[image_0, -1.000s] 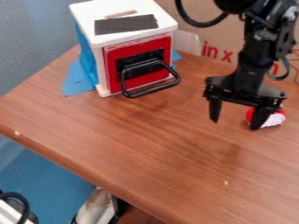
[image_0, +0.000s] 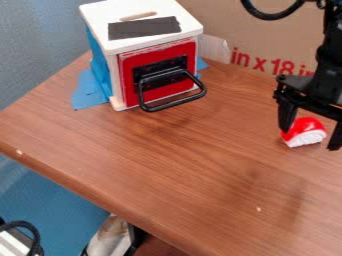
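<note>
My black gripper (image_0: 309, 127) is at the right edge, its fingers open and pointing down on either side of a small red and white object (image_0: 303, 136) that rests on the wooden table (image_0: 147, 180). Whether the fingers touch it is unclear.
A white box with a red front (image_0: 151, 72) and a black handle stands at the back left on blue material (image_0: 90, 92). A cardboard sheet (image_0: 251, 30) is behind. The middle and front of the table are clear; its left edge runs diagonally.
My gripper has moved to the right, from left of and over the red and white object to around it. The object has not visibly moved.
</note>
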